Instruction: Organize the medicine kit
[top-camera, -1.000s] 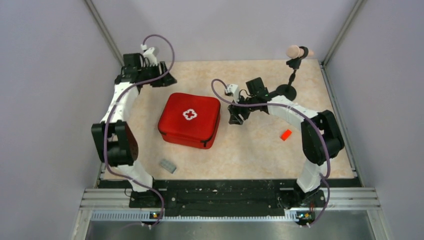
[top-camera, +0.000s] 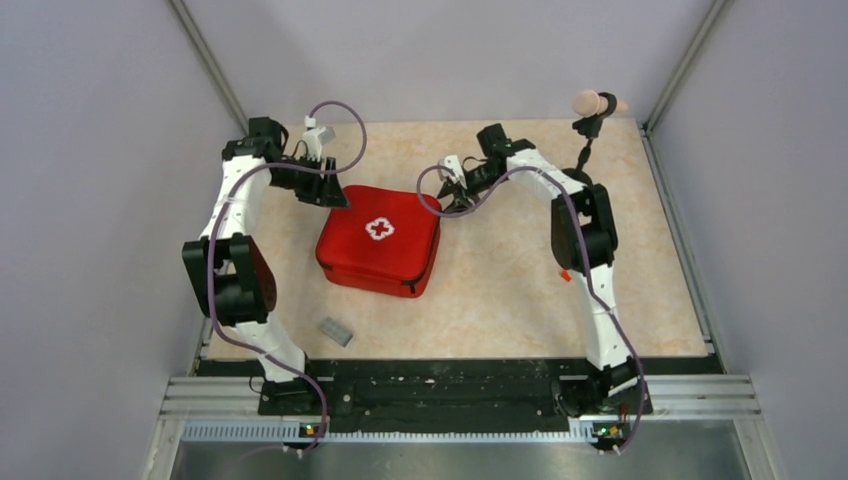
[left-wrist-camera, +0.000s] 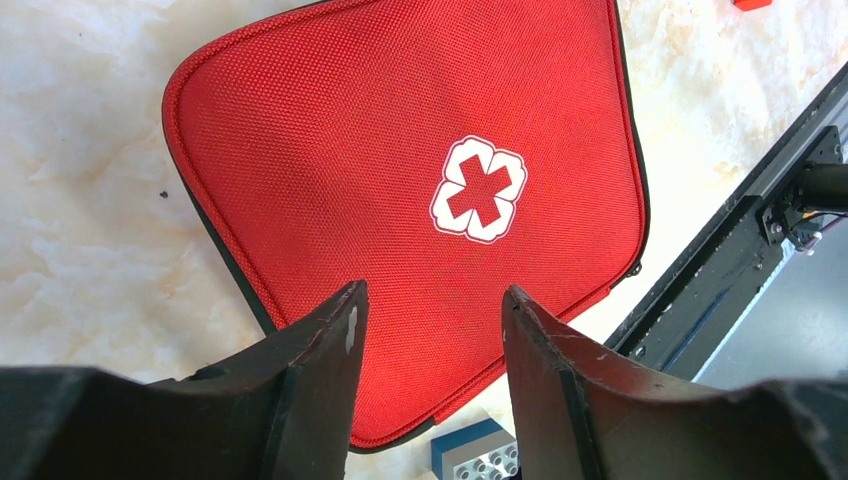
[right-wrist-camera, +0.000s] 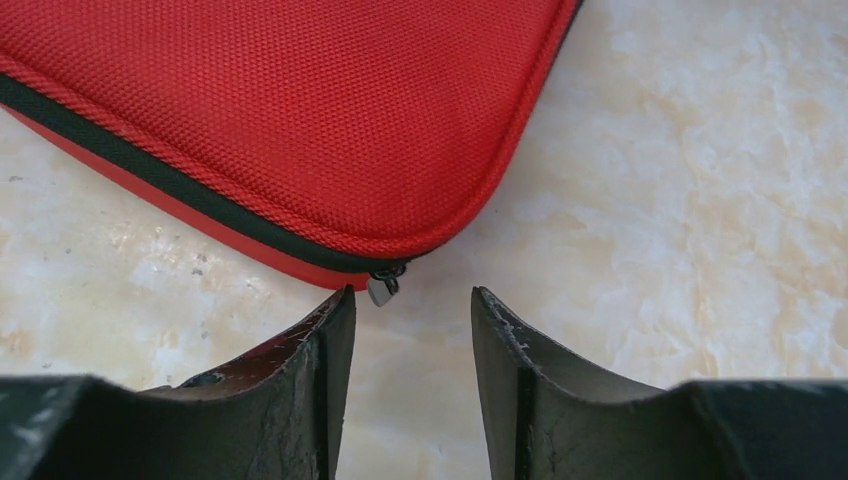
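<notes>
The red medicine kit (top-camera: 375, 245), a soft case with a white cross emblem, lies closed on the table, left of centre in the top view. At its far left corner is my left gripper (top-camera: 338, 195), its fingers apart; in the left wrist view the red lid (left-wrist-camera: 400, 130) shows behind the open gap. My right gripper stands open at the kit's far right corner. A small zipper pull (right-wrist-camera: 383, 288) at that corner appears close to the left fingertip, not clamped. Whether finger and pull touch, I cannot tell.
A grey toy building brick (top-camera: 336, 331) lies near the front left edge. A small red item (top-camera: 565, 275) is partly covered by the right arm. At the back right stands a black stand (top-camera: 588, 140) with a pinkish round top. The table's middle right is free.
My left gripper has come forward from behind the kit to its far left corner. The right gripper has moved back and left to the far right corner. The kit has stayed put.
</notes>
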